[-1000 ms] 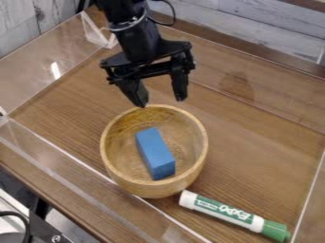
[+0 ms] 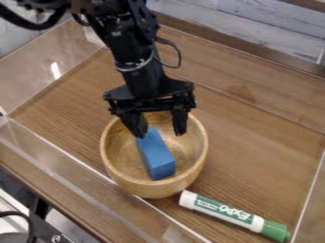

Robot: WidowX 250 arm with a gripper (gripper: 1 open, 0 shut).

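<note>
My black gripper [image 2: 158, 121] hangs open over a round wooden bowl [image 2: 189, 171], its fingers reaching down to the bowl's upper part. A blue rectangular block [image 2: 159, 157] lies in the bowl, its upper end just below and between my fingers. Whether a finger touches it I cannot tell.
A white and green Expo marker [image 2: 233, 214] lies at the front right, outside the bowl. The wooden table [image 2: 254, 114] is otherwise clear to the right and behind, with raised edges at the back and left. A cable runs at the bottom left.
My gripper has moved down and slightly forward, from behind the bowl to over it at the blue block. The bowl, block and marker look unmoved.
</note>
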